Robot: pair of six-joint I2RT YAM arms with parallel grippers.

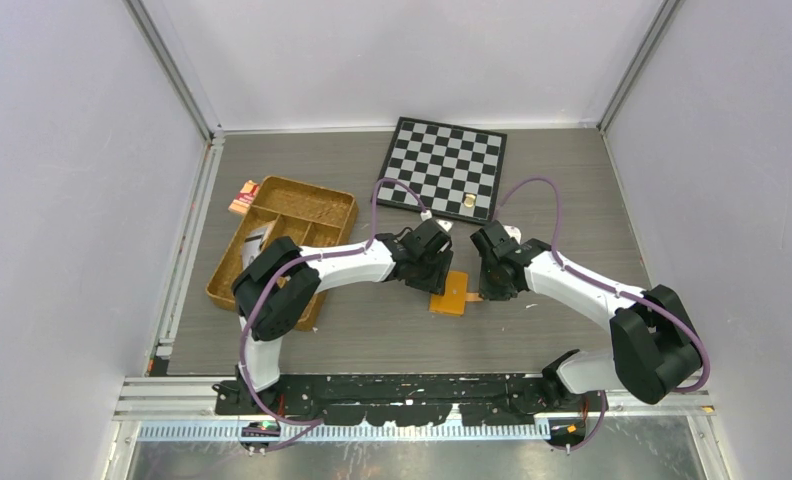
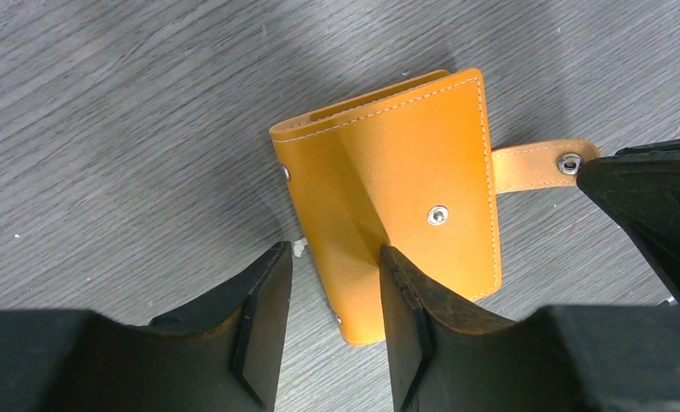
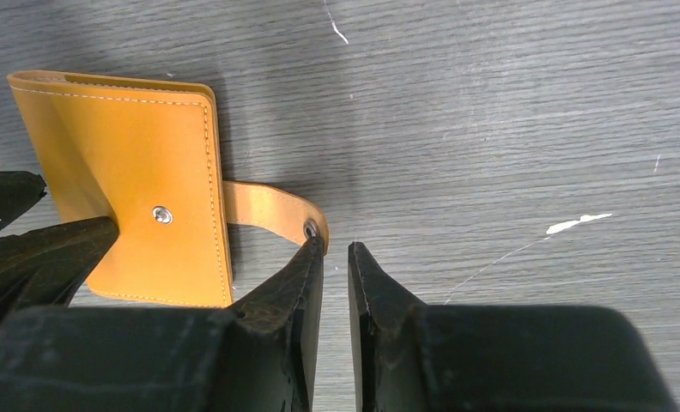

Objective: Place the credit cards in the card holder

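Note:
The orange card holder [image 1: 448,294] lies folded on the table between my two grippers. Its strap [image 2: 534,165] with a metal snap sticks out to the right. At the holder's left edge, one finger of my left gripper rests over its cover and the other stands just past the spine; whether they pinch it is unclear. My right gripper is narrowly open, with bare table showing between its fingertips. The strap's curled end meets the outer side of its left finger [image 3: 306,292]. No card shows in either wrist view.
A brown divided box [image 1: 217,287] stands at the left, holding a pale item [image 1: 256,240] partly behind the left arm. A red packet [image 1: 243,197] lies by its corner. The checkered board [image 1: 442,165] lies behind the grippers. The front right of the table is bare.

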